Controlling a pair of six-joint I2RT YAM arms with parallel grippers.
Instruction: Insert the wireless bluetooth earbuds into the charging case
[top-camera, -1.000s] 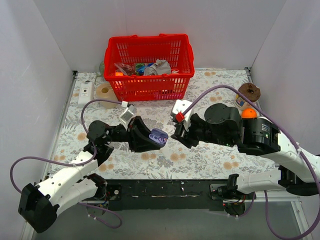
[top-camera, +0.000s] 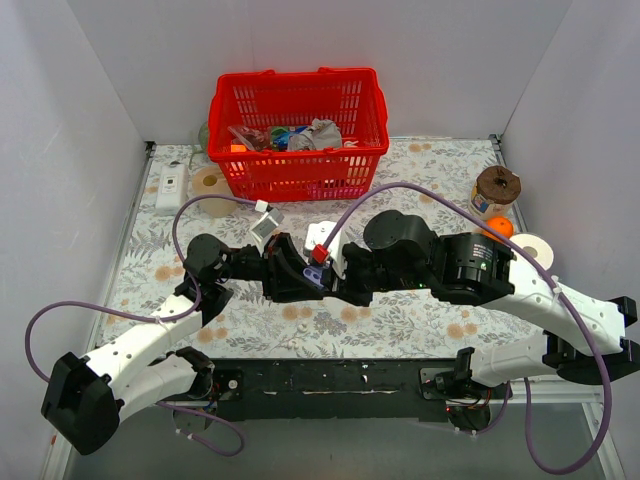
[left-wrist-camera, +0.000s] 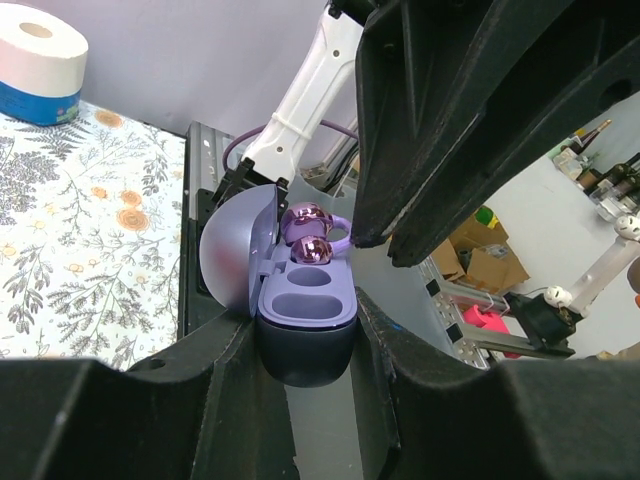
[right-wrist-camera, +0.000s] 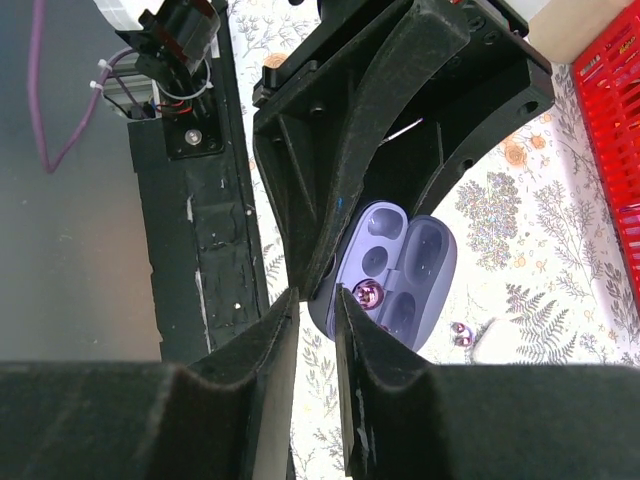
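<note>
The lilac charging case (left-wrist-camera: 306, 300) is held with its lid (left-wrist-camera: 238, 245) raised, and my left gripper is shut on its body. A shiny purple earbud (left-wrist-camera: 311, 250) with a loop sits at the far half of the case; the nearer slots are empty. In the right wrist view, an earbud bulb (right-wrist-camera: 368, 294) shows at the case (right-wrist-camera: 372, 262), and another shiny purple piece (right-wrist-camera: 462, 334) lies beyond it on the tabletop. My right gripper is partly open, fingertips close beside the case and earbud loop. Nothing clearly shows between its fingers; whether they touch the loop is unclear.
Behind the arms stands a red basket (top-camera: 300, 182) with assorted items. A white power strip (top-camera: 172, 188) and tape roll (top-camera: 212, 190) are at the back left. An orange (top-camera: 498, 228) and a jar (top-camera: 494, 192) stand at the right. The front tabletop (top-camera: 330, 340) is clear.
My right gripper has moved left, from apart on the right to right against the case area. The left gripper shifted slightly right earlier and now holds still with the case.
</note>
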